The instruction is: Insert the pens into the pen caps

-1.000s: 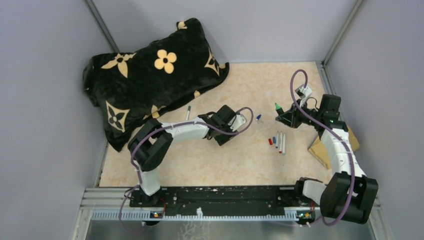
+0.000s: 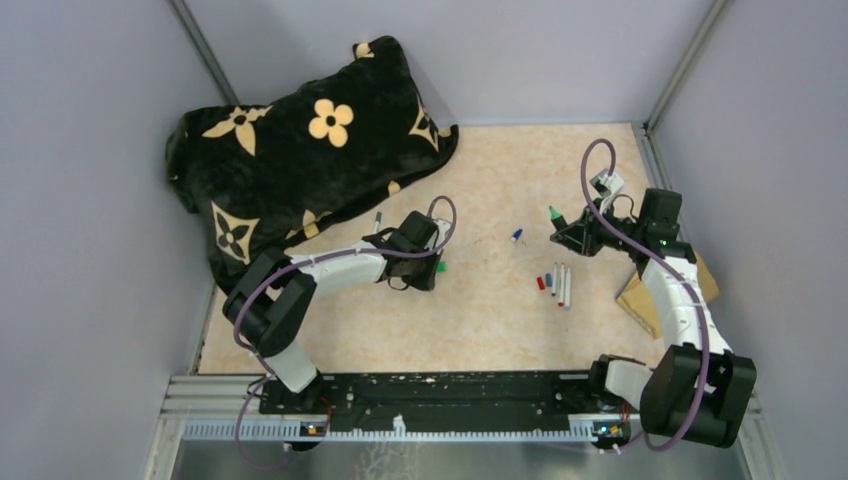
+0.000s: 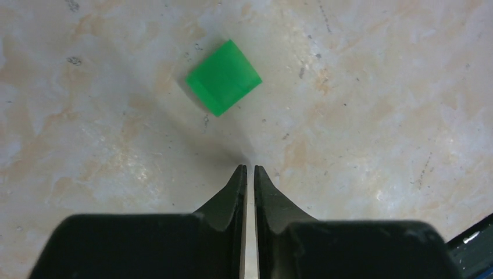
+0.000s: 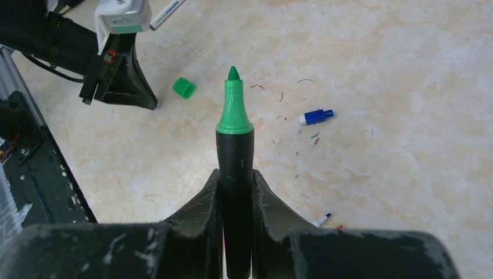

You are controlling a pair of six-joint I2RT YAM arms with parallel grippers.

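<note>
A green cap (image 3: 224, 77) lies on the table just beyond the fingertips of my left gripper, which is shut and low over the surface, with nothing visible between its fingers. The same cap (image 2: 441, 267) shows beside that gripper in the top view. My right gripper is shut on a green marker (image 4: 235, 107), black-bodied and held upright in its wrist view, with the green tip bare. Several white pens (image 2: 562, 285) lie at the right of the table, with a red cap (image 2: 540, 283) and a blue cap (image 2: 549, 280) beside them.
A small blue cap (image 2: 516, 235) lies mid-table. A white pen (image 4: 165, 14) lies behind my left arm. A dark patterned cloth (image 2: 290, 160) covers the back left. A tan pad (image 2: 640, 305) is at the right edge. The centre front and back right are fairly clear.
My left gripper has moved left, uncovering the green cap in the top view. The right arm is unchanged.
</note>
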